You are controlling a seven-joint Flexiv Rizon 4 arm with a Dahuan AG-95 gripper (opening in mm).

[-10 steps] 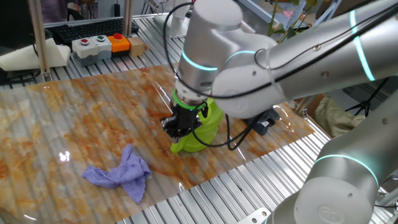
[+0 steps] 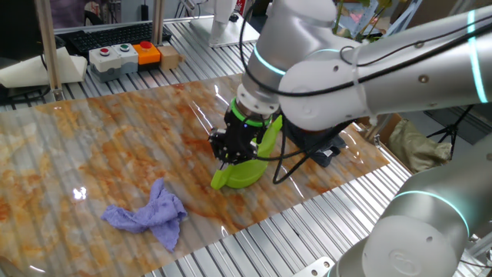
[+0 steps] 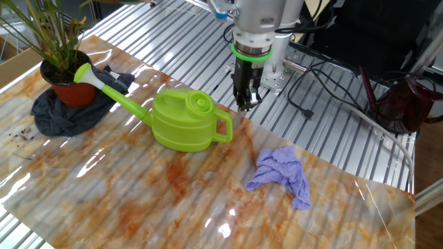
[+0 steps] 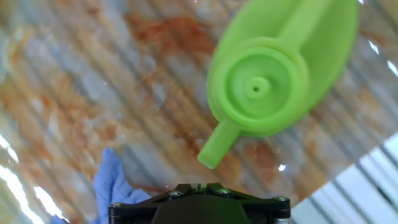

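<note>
A lime-green watering can (image 3: pixel 183 128) stands upright on the marbled sheet, its long spout reaching toward a potted plant. From above, in the wrist view, the can's round top (image 4: pixel 258 87) and stubby handle (image 4: pixel 217 144) show, the handle pointing at my gripper. Black and pointing down, my gripper (image 3: pixel 243 109) hangs near the handle end of the can, and the wrist view shows a gap between them. I see nothing held, but whether the fingers are open or shut is unclear. A crumpled purple cloth (image 3: pixel 280 174) lies apart from the can.
The potted plant (image 3: pixel 75 90) sits on a dark cloth (image 3: pixel 52 119) beyond the spout. A dark red kettle (image 3: pixel 405 104) stands on the ribbed metal table, with loose cables nearby. Button boxes (image 2: pixel 115 61) line the far edge in exterior view 1. Much of the marbled sheet (image 2: pixel 69 154) is bare.
In exterior view 1, the arm and gripper have shifted to the right and slightly up the picture, over the can. Can and purple cloth have stayed where they were.
</note>
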